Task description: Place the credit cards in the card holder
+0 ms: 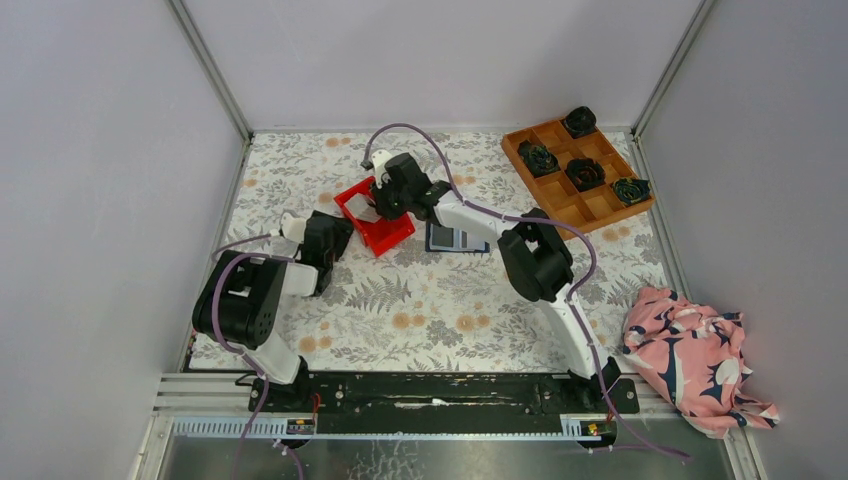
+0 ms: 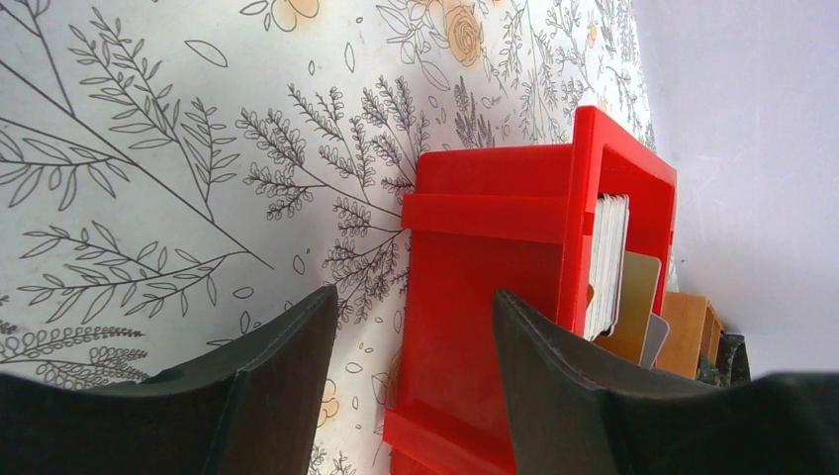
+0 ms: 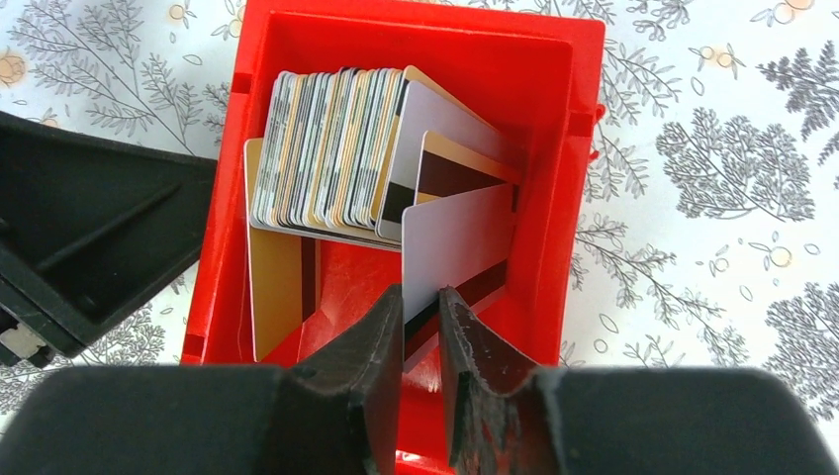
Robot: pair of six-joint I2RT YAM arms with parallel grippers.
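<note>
A red plastic box [image 1: 387, 236] holds a thick stack of cards [image 3: 331, 148] and a few loose leaning cards. My right gripper is over the box, its fingertips around the near edge of a white card with a dark stripe [image 3: 457, 237]; whether it grips it firmly is unclear. My left gripper stands open at the left of the box, low beside its wall, nothing between its fingers. The card holder [image 1: 456, 238] appears as a dark-edged flat item with grey slots, right of the box, partly under my right arm.
A wooden compartment tray [image 1: 600, 205] with dark rolled items stands at the back right. A pink patterned cloth [image 1: 700, 370] lies off the table's right front. The middle front of the table [image 1: 420, 320] is clear.
</note>
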